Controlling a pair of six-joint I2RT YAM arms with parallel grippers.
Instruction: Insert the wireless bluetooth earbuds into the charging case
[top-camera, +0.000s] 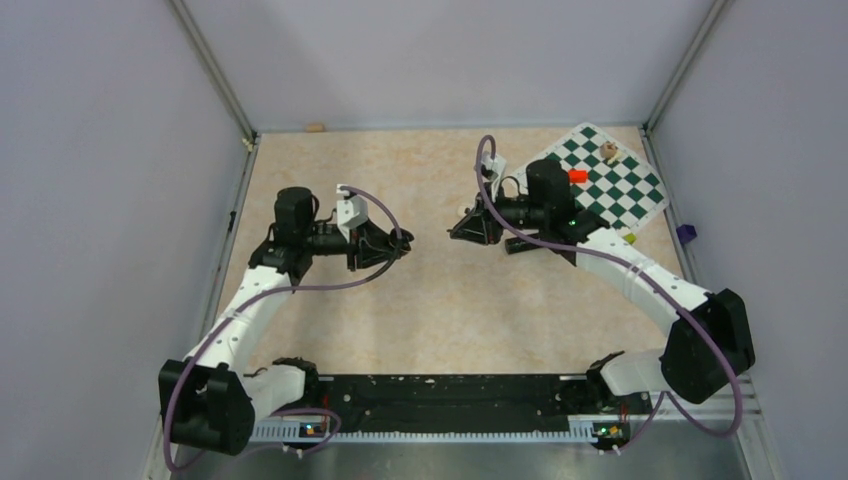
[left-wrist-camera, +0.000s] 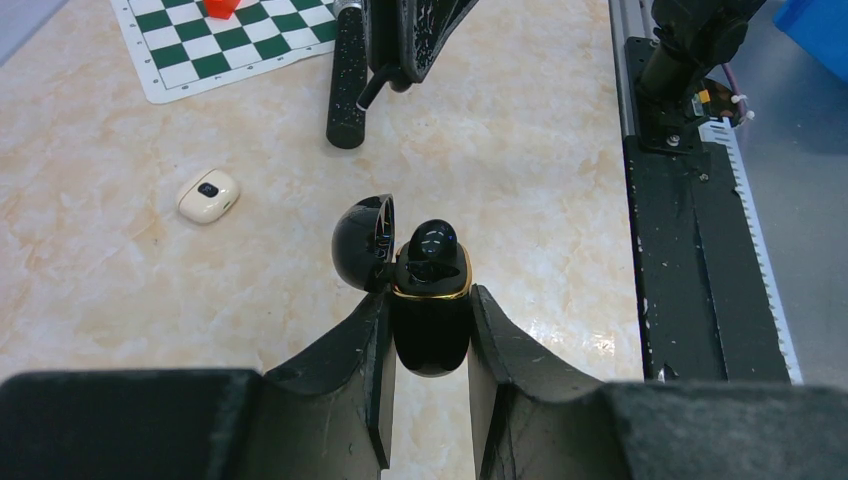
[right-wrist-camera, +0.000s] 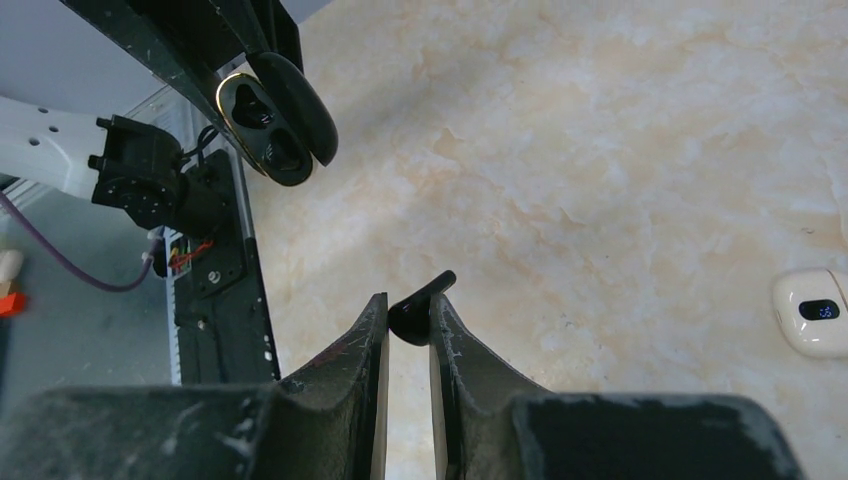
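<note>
A black charging case (left-wrist-camera: 432, 330) with a gold rim is clamped in my left gripper, off the table. Its round lid (left-wrist-camera: 362, 243) stands open, and a glossy rounded black piece, seemingly an earbud head (left-wrist-camera: 434, 240), pokes up inside. In the right wrist view the open case (right-wrist-camera: 262, 128) shows two dark hollows; what fills them is hard to tell. My right gripper has a small black earbud (right-wrist-camera: 409, 322) pinched at its fingertips, stem (right-wrist-camera: 440, 283) angled out. From above, the two grippers face each other with a gap between.
A cream case (left-wrist-camera: 208, 196) lies apart on the table. Under the right arm lies a dark cylinder (left-wrist-camera: 346, 100). A green-and-white checkered board (top-camera: 608, 180) with a red block (top-camera: 578, 176) sits back right. The table's middle is clear.
</note>
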